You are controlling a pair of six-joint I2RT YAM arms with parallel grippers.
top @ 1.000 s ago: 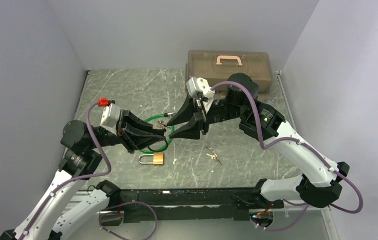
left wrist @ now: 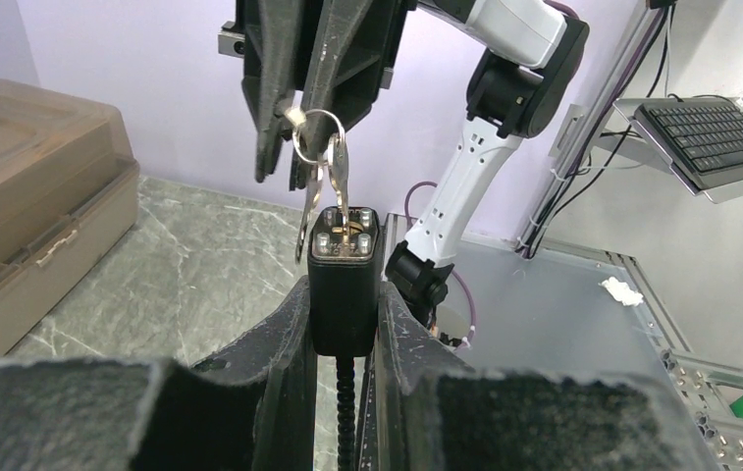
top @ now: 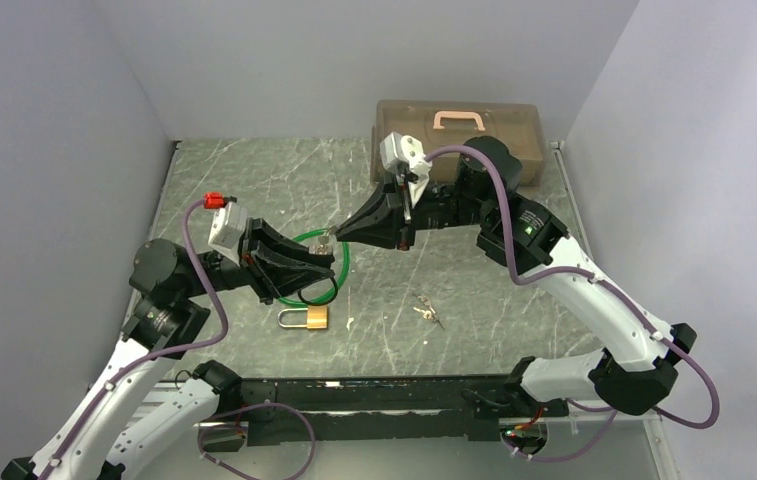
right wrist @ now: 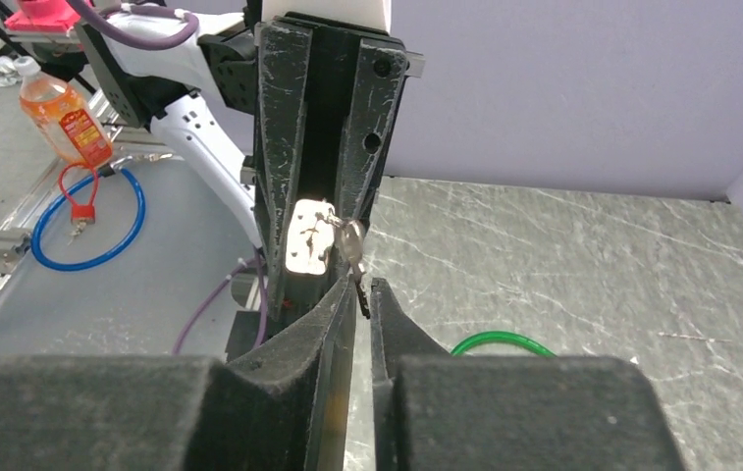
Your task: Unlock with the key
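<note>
My left gripper (top: 319,264) is shut on a black lock (left wrist: 344,294) with a metal top. A key stands in that top, with a ring (left wrist: 320,116) and more keys hanging from it. My right gripper (top: 342,234) is just above the lock, its fingers close together at the key ring; in the right wrist view a key (right wrist: 352,245) sits at the fingertips. Whether it grips the key firmly I cannot tell.
On the marble table lie a brass padlock (top: 316,316), a green hose ring (top: 345,262) and loose keys (top: 428,311). A brown toolbox (top: 509,140) stands at the back right.
My right gripper's fingers have closed from wide apart to close together at the keys and moved toward the back. The left gripper with the lock has shifted slightly.
</note>
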